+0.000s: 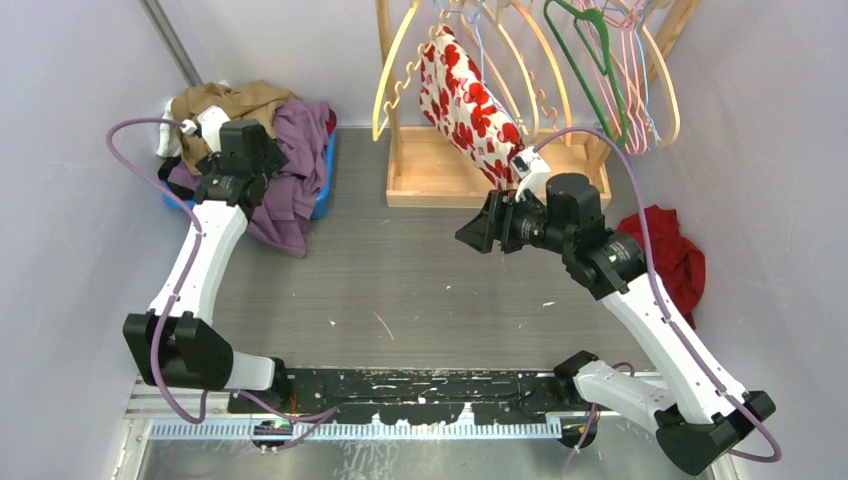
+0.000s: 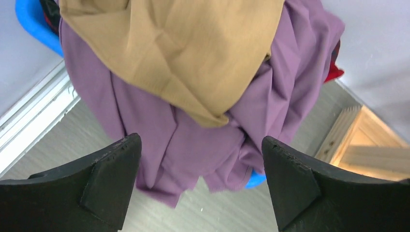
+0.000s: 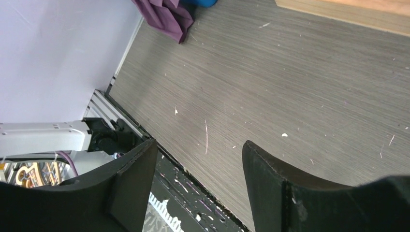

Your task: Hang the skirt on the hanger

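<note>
A white skirt with red flowers (image 1: pixel 468 105) hangs from a thin light-blue hanger on the rack. My right gripper (image 1: pixel 478 228) stands in front of its lower end; the right wrist view shows the fingers (image 3: pixel 133 186) apart over bare floor, nothing between them. On the left, my left gripper (image 1: pixel 262 160) is above the clothes basket. Its fingers (image 2: pixel 104 179) are wide open and empty, facing a tan cloth (image 2: pixel 193 58) lying on a purple cloth (image 2: pixel 203 145).
The blue basket (image 1: pixel 322 195) holds several garments, the purple one spilling over its front. A wooden rack (image 1: pixel 440 190) carries several hangers, including a green one (image 1: pixel 590 60). Red cloth (image 1: pixel 675 260) lies on the floor at right. The middle floor is clear.
</note>
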